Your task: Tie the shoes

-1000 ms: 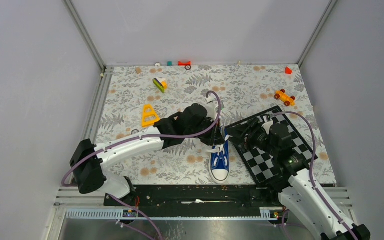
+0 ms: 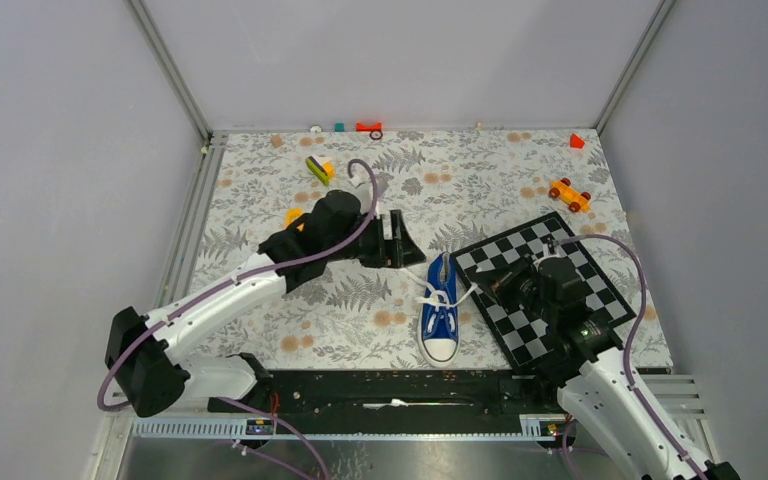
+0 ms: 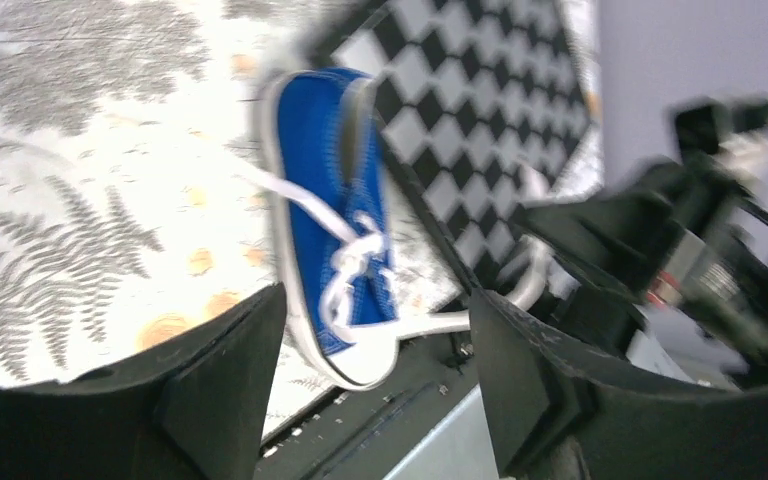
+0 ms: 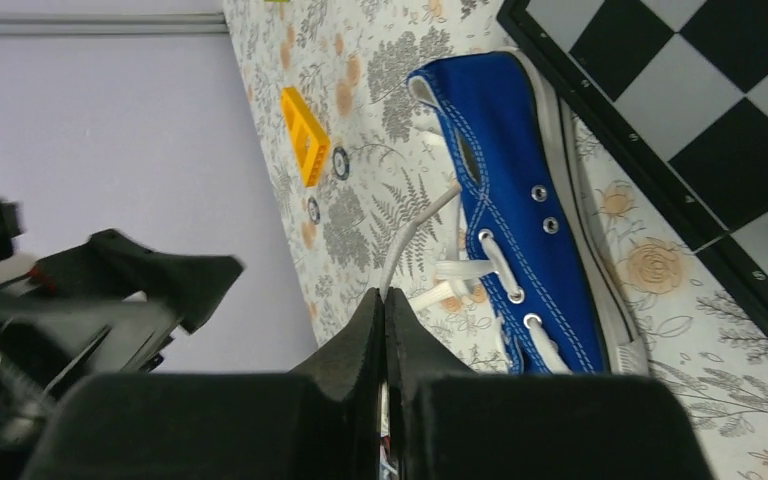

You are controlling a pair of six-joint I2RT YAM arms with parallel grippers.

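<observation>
A blue sneaker (image 2: 441,300) with a white toe lies on the table, toe toward the front edge. Its white laces (image 3: 353,255) cross over the tongue. One lace end trails loose to the left, while the other stretches right toward my right gripper (image 2: 476,282). In the right wrist view that lace (image 4: 410,235) comes out between the closed fingertips, so the right gripper is shut on it. My left gripper (image 2: 412,247) is left of the shoe's heel, its fingers (image 3: 230,370) spread apart with nothing held between them.
A black-and-white checkerboard (image 2: 515,325) lies right against the shoe's right side, beneath the right gripper. A yellow toy car (image 2: 569,195) stands at the back right. Small toys, including a green piece (image 2: 317,170), lie at the back left. The patterned table left of the shoe has a yellow frame and small wheels on it.
My left gripper has opened and drawn away left and back from the shoe, uncovering the laces. The right gripper has shifted slightly right, closing on a lace end that now stretches toward it.
</observation>
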